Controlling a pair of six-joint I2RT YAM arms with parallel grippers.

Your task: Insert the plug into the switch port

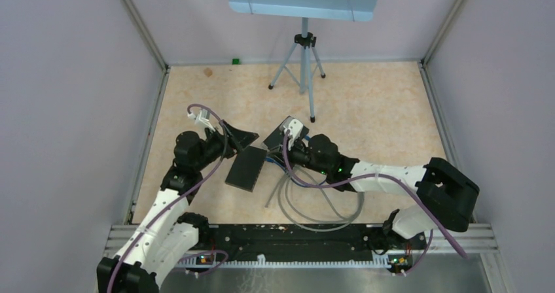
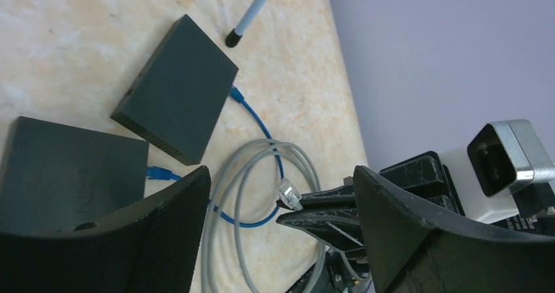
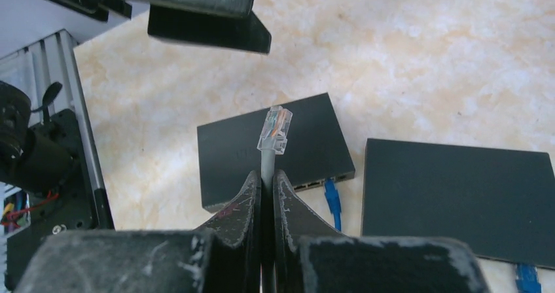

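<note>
A clear plug [image 3: 275, 129] on a grey cable points away from my right gripper, whose fingers are shut on the cable just behind it. In the left wrist view the same plug [image 2: 288, 194] sticks out of the right fingers [image 2: 321, 218], above the table. Two dark switch boxes lie flat: one nearer the left arm [image 1: 247, 169], one farther back [image 2: 180, 87]. The first box's port row [image 3: 314, 183] shows in the right wrist view, a blue plug [image 3: 332, 195] seated in it. My left gripper stands open, its fingers apart above the boxes with nothing gripped.
A blue cable [image 2: 252, 113] runs between the two boxes. Grey cable [image 1: 321, 224] lies in loops at the front, under the right arm. The tripod stand [image 1: 304, 64] rises behind the boxes; the table's far left and right sides are clear.
</note>
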